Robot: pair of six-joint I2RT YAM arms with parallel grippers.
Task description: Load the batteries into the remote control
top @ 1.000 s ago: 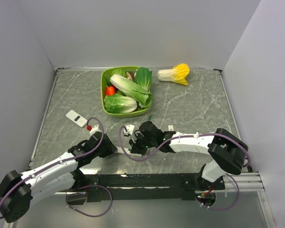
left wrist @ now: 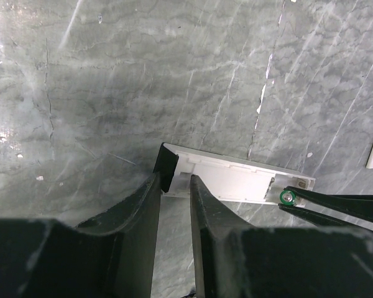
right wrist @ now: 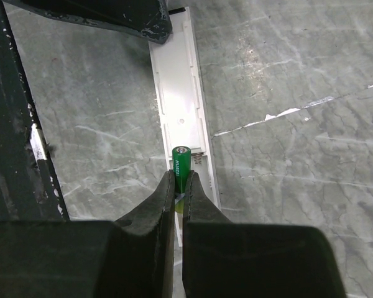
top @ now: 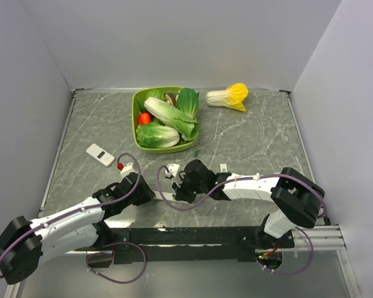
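Note:
A white remote (left wrist: 230,177) lies face down, its battery compartment open. My left gripper is shut on the remote's end, one finger to each side of it. At the other end of the remote, my right gripper is shut on a green battery (right wrist: 181,162). That battery sits over the compartment, beside a metal spring (right wrist: 198,158), with its end terminal showing. My right fingers hide its lower part, so I cannot tell whether it rests in the slot. From above, the arms cover most of the remote (top: 165,197).
A second white remote (top: 100,155) lies to the left with its buttons up. Further back stand a green basket (top: 137,127) of vegetables and a yellow-wrapped cabbage (top: 227,97). A small white piece (top: 224,167) and a tiny green thing (top: 196,153) lie mid-table.
My left gripper has shifted slightly to the right along the remote's end. The right gripper has moved very little, a touch to the right.

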